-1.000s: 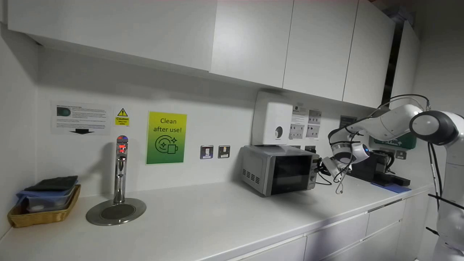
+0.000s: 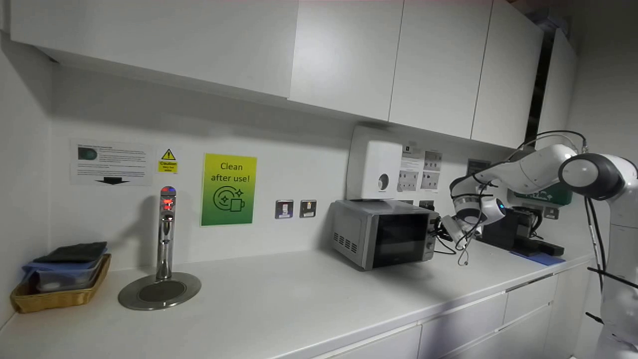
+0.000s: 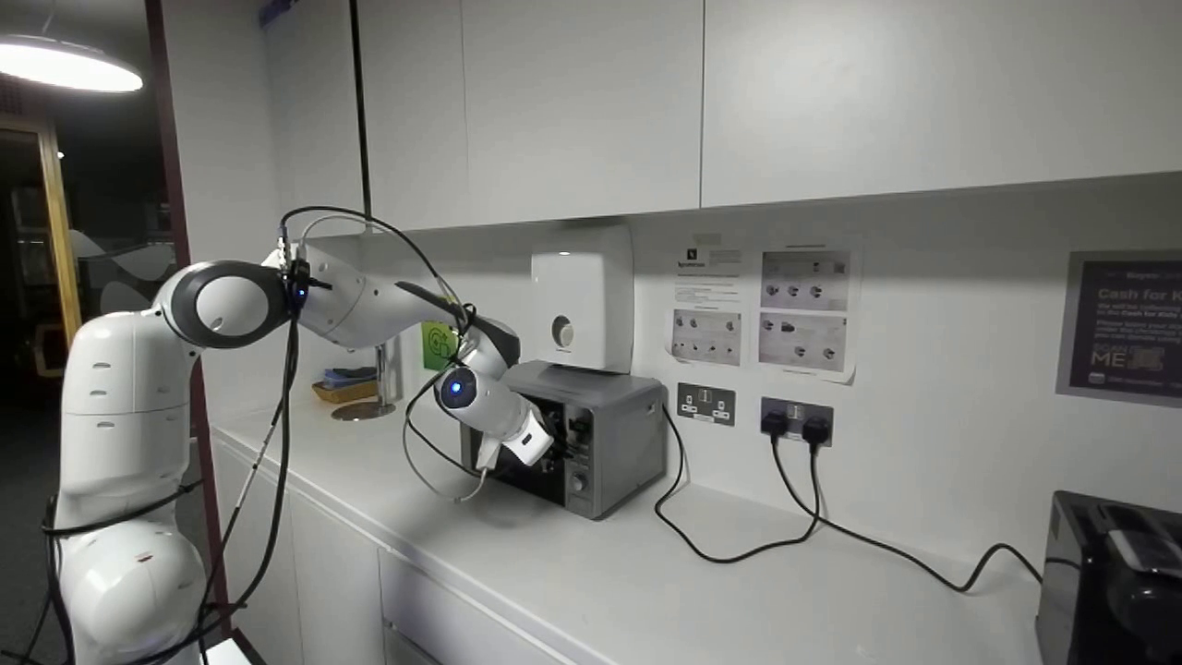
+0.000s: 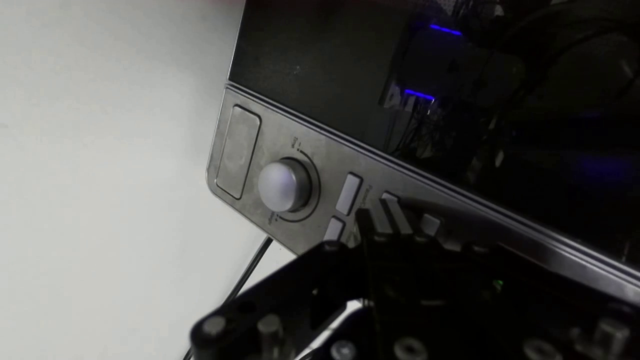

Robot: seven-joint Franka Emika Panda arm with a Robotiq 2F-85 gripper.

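Observation:
A grey microwave (image 2: 353, 239) with a dark glass door stands on the counter, its door closed. In the wrist view its control panel shows a silver knob (image 4: 284, 185), a large flat button (image 4: 238, 152) and several small oblong buttons (image 4: 349, 194). My gripper is shut, its two fingertips side by side over the small buttons with nothing visible between them. They hide part of the panel, and whether they touch a button I cannot tell. In the second exterior view the gripper (image 3: 560, 432) is in front of the panel side of the microwave (image 3: 633, 449).
A white dispenser (image 2: 375, 161) hangs above the microwave. Black cables (image 3: 726, 558) run from the wall sockets over the counter. A black appliance (image 3: 1091, 576) stands at the right, while a tap (image 2: 165, 233) and a basket (image 2: 63, 299) are far left. The counter's middle (image 2: 269, 305) is clear.
The arm and wrist have shifted slightly left, toward the microwave, in the first exterior view. The microwave has not moved.

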